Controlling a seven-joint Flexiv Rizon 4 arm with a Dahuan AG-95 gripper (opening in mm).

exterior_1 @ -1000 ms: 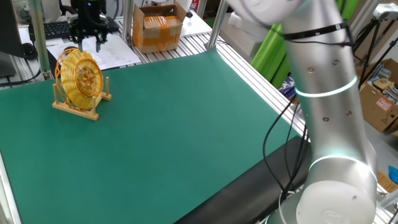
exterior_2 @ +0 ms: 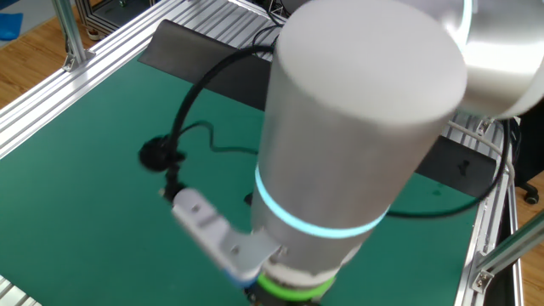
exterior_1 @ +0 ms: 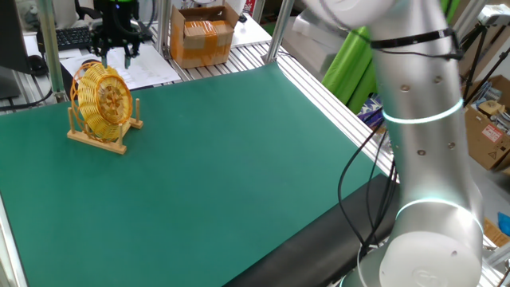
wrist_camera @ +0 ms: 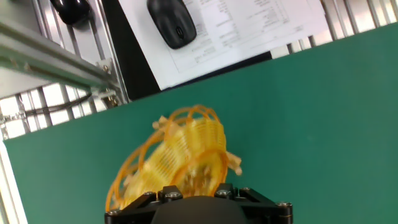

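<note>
One round woven basket, yellow with an orange looped rim, stands on edge in a wooden rack (exterior_1: 100, 142) at the far left of the green table. Just above and slightly behind it in exterior view 1, my gripper (exterior_1: 116, 60) hangs open, its two fingertips apart with nothing between them. Seen from the wrist, the yellow basket (wrist_camera: 189, 146) lies below the gripper, whose black mount hides the lower part of the basket and rack. The arm hides the rack and fingers in exterior view 2.
A cardboard box (exterior_1: 203, 36), papers (exterior_1: 151, 68) and a keyboard (exterior_1: 70, 37) lie beyond the table's far edge. A mouse (wrist_camera: 172, 23) rests by the papers. Metal frame posts (exterior_1: 277, 32) rise along the edge. Most of the green mat (exterior_1: 207, 175) is clear.
My gripper has shifted slightly to the right and down in exterior view 1, and the arm's upper links have swung a little to the right. The basket and rack have not moved.
</note>
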